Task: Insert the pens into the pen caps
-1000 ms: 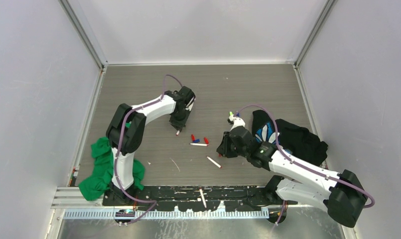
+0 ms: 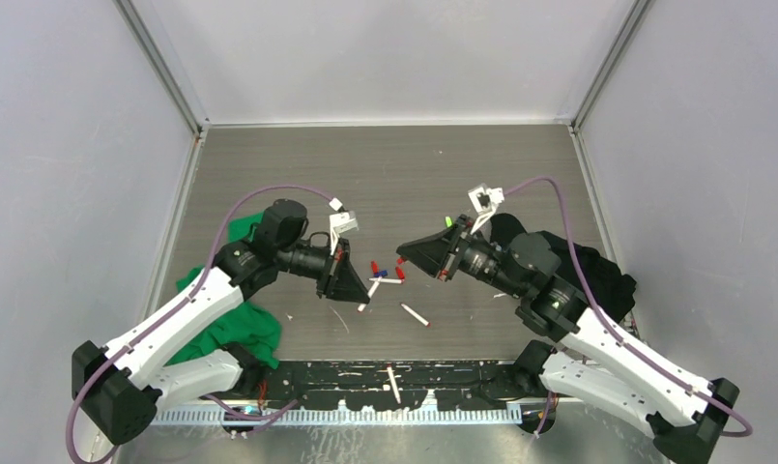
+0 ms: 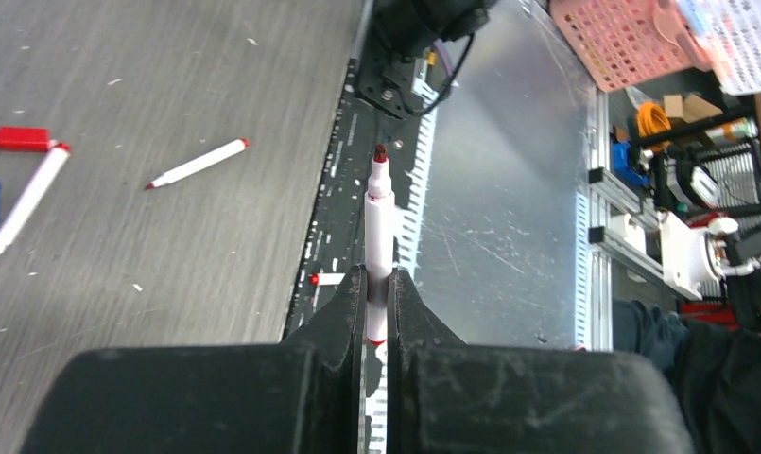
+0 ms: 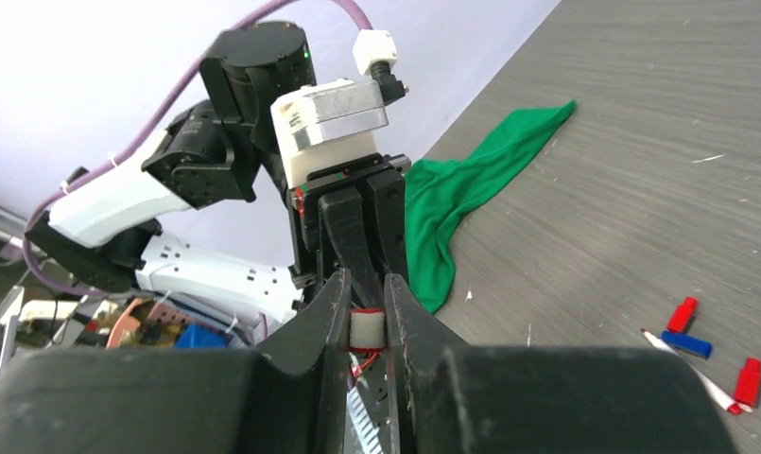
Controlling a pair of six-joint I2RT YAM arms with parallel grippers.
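My left gripper (image 2: 351, 290) is shut on a white pen (image 3: 378, 255) with a dark red tip, pointing out from the fingers. My right gripper (image 2: 409, 253) is shut on a small red cap (image 2: 401, 260), seen end-on between the fingertips in the right wrist view. The grippers are raised, facing each other with a gap between them. Loose red caps (image 4: 748, 383), a blue cap (image 4: 686, 344) and white pens (image 3: 195, 163) lie on the floor between the arms.
A green cloth (image 2: 249, 329) lies at left, a black cloth (image 2: 602, 285) at right. Another pen (image 2: 393, 385) lies on the black front strip. The back of the wooden floor is clear; walls bound both sides.
My left gripper has risen and turned toward the right, bringing the pen along. My right gripper has risen and moved up-left in the top view, toward the left one.
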